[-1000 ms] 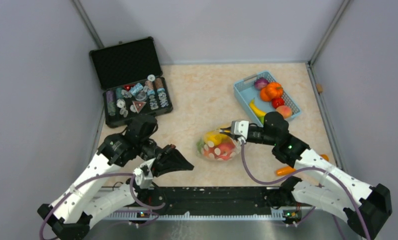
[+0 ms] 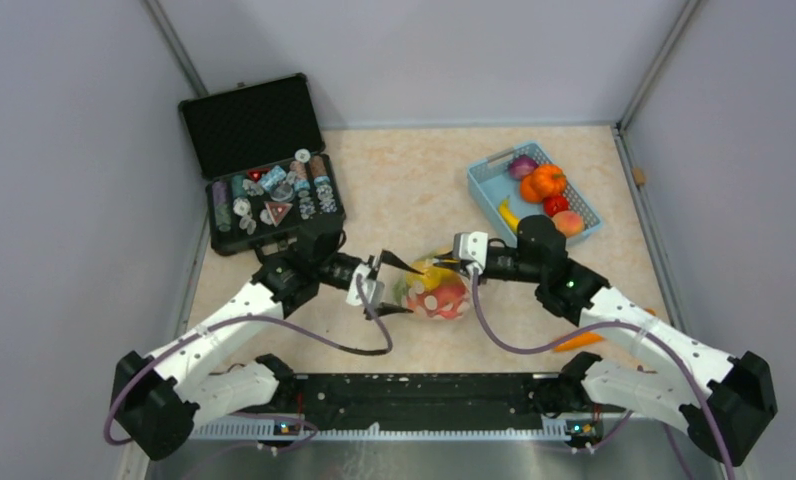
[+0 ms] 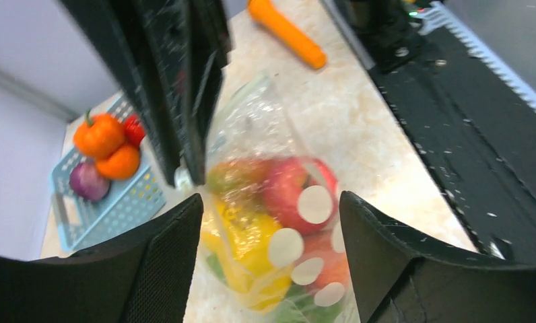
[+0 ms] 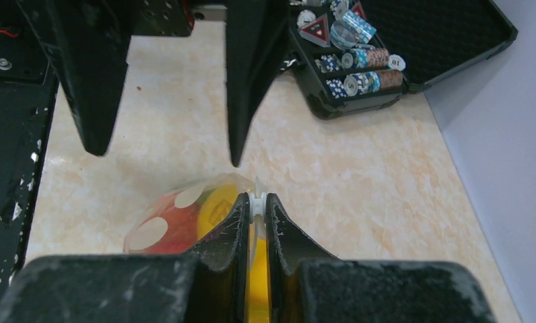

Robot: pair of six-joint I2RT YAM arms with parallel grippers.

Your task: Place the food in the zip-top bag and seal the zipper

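The clear zip top bag (image 2: 437, 290) lies mid-table with colourful food inside; the left wrist view shows red (image 3: 295, 195) and yellow food (image 3: 252, 245) through its plastic. A small white zipper slider (image 4: 257, 206) on the bag sits pinched in my right gripper, which is shut on it at the bag's upper edge. My left gripper (image 2: 402, 288) stands open at the bag's left side. Its two fingers (image 3: 161, 249) are spread wide with the bag seen between and beyond them. Whether they touch the plastic I cannot tell.
A blue basket (image 2: 486, 190) with fruit and vegetables stands at the back right. An orange carrot (image 2: 578, 342) lies at the front right, partly under the right arm. An open black case (image 2: 224, 225) full of small items is at the back left.
My left gripper has swung from the front left, toward the back and right, up to the bag, and its fingers have spread. The right arm has shifted slightly left, its gripper still at the bag.
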